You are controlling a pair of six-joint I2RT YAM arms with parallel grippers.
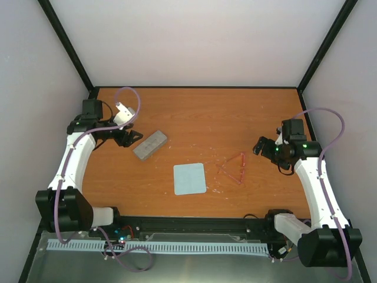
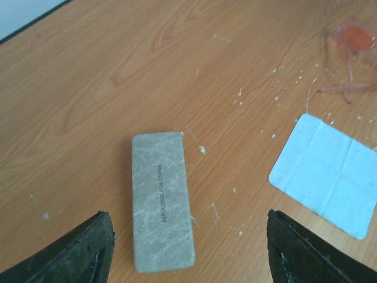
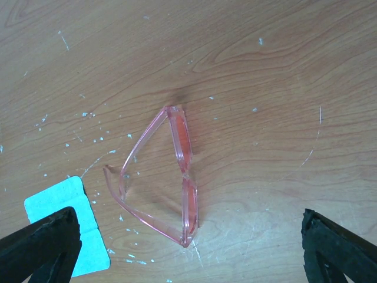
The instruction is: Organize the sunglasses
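Pink transparent sunglasses (image 1: pixel 241 171) (image 3: pixel 187 206) lie on the wooden table with temples spread out, right of a light blue square cloth (image 1: pixel 189 179) (image 2: pixel 323 174) (image 3: pixel 70 224). Left of the cloth rests a grey oblong case (image 1: pixel 150 145) (image 2: pixel 162 200). My left gripper (image 1: pixel 131 137) is open above the table, left of the case, nothing between its fingers. My right gripper (image 1: pixel 260 145) is open above the table, up and right of the sunglasses, also empty.
The table (image 1: pixel 224 118) is clear at the back apart from small white scuffs or specks. Walls bound it at the back and sides; purple cables hang along both arms.
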